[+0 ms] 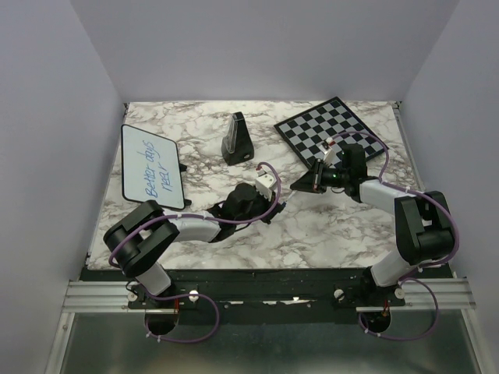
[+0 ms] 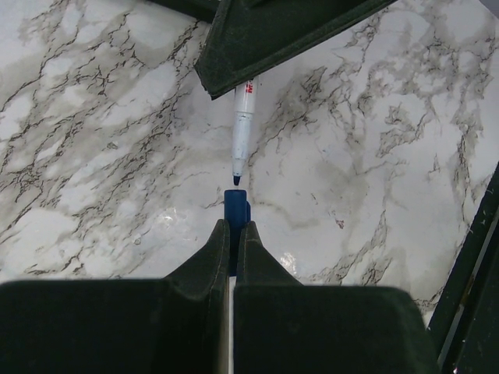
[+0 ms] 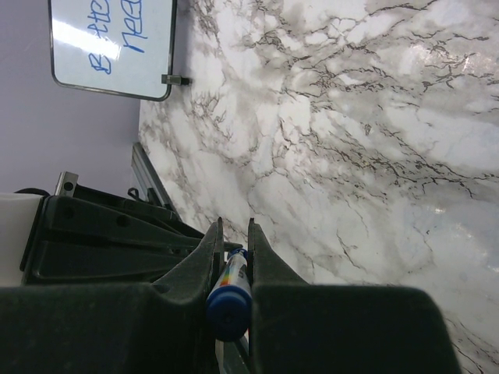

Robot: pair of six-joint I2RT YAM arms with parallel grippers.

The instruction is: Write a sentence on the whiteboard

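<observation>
A whiteboard (image 1: 151,166) with blue handwriting reading "Better days near" lies at the left of the table, also visible in the right wrist view (image 3: 112,43). My left gripper is shut on a blue marker cap (image 2: 236,204). Just beyond it, the white marker (image 2: 243,132) points its blue tip toward the cap, a small gap apart. My right gripper is shut on that marker, whose blue end (image 3: 228,312) faces the wrist camera. In the top view both grippers meet at the middle of the table.
A checkered board (image 1: 320,117) lies at the back right, and a black stand (image 1: 238,144) stands at the back middle. The marble table (image 1: 327,241) is bare along the front and around the two grippers.
</observation>
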